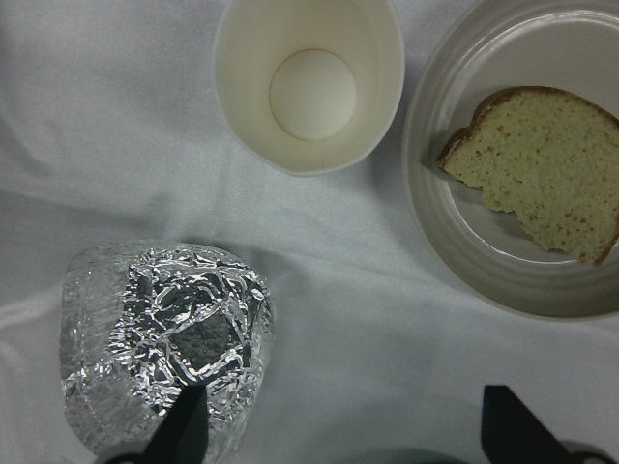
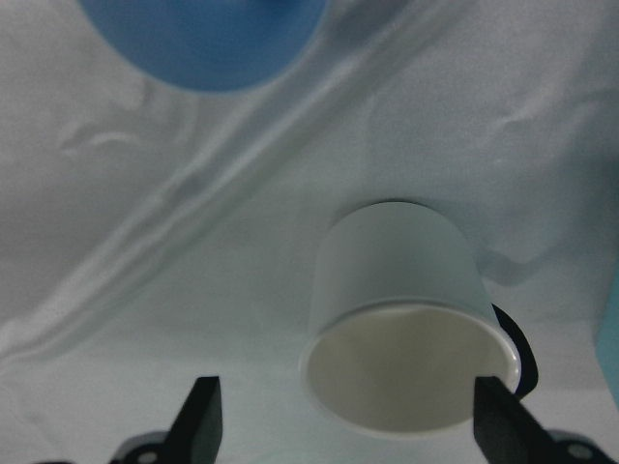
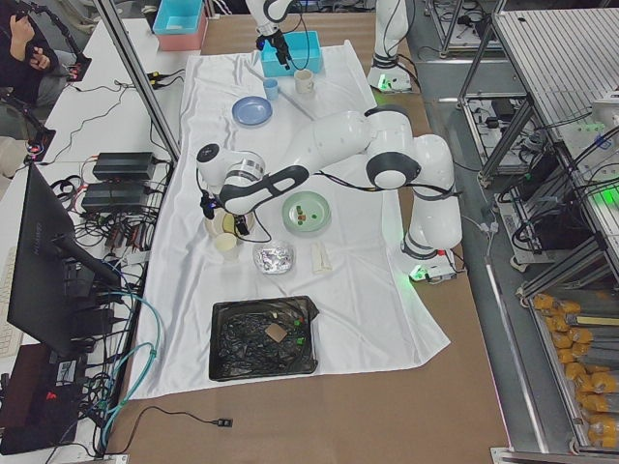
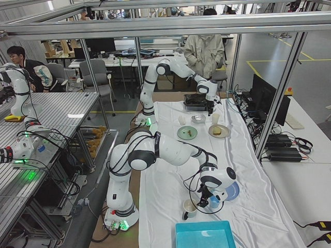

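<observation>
My left gripper is open, hovering above a foil-wrapped package (image 1: pixel 198 329), a cream cup (image 1: pixel 309 116) and a beige plate (image 1: pixel 455 261) with a bread slice (image 1: pixel 532 164). My right gripper is open above a white mug (image 2: pixel 387 261) with a dark handle, seen obliquely; a blue cup (image 2: pixel 203 39) is beside it, and the edge of a turquoise tray (image 2: pixel 609 338) shows at the right.
A green plate (image 3: pixel 319 203) with small pieces, a blue plate (image 3: pixel 251 110) and a dark lined tray (image 3: pixel 261 370) share the white cloth. Bare cloth surrounds the dark tray's sides.
</observation>
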